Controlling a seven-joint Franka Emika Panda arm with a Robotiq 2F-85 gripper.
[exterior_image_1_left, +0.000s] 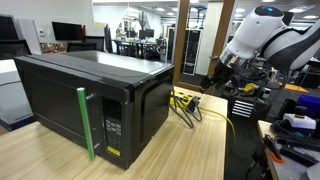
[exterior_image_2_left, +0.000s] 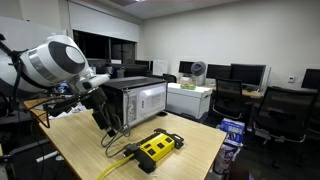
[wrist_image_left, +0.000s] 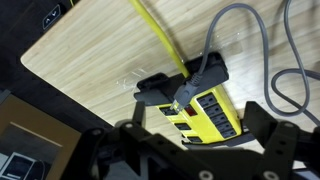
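Note:
A black microwave with a green strip on its door handle stands on the wooden table. Behind it, in the first exterior view, lies a yellow and black power strip. In the wrist view the power strip is below my gripper, with a plug and grey cord at its upper end. My gripper is open, its black fingers wide apart and nothing held between them. From the second exterior view, the gripper hangs above the table beside the microwave.
A yellow cable and a looping grey cord run across the tabletop by the power strip. Bare table lies in front of the microwave's side. Office chairs stand beyond the table.

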